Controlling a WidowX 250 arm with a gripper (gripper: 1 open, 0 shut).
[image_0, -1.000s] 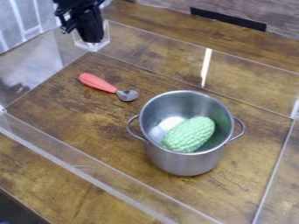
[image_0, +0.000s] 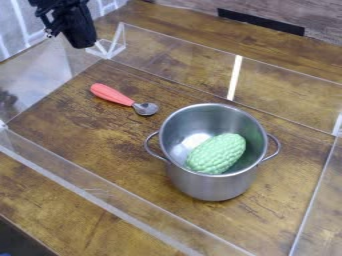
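My black gripper (image_0: 78, 38) hangs at the top left, high above the wooden surface and apart from the objects; its fingertips are too dark and small to show whether they are open or shut. Below it lies a red-handled spoon (image_0: 115, 95) with a metal head pointing right. A steel pot (image_0: 214, 186) with two side handles stands at the lower right, holding a light green, bumpy, corn-shaped object (image_0: 215, 153).
Clear plastic walls or panels (image_0: 120, 222) border the work area, with white tape strips at the back and right. The wooden surface left of the pot and behind it is clear except for the spoon.
My gripper has shifted left, away from where it was about a second ago. The spoon, pot and green object are unchanged.
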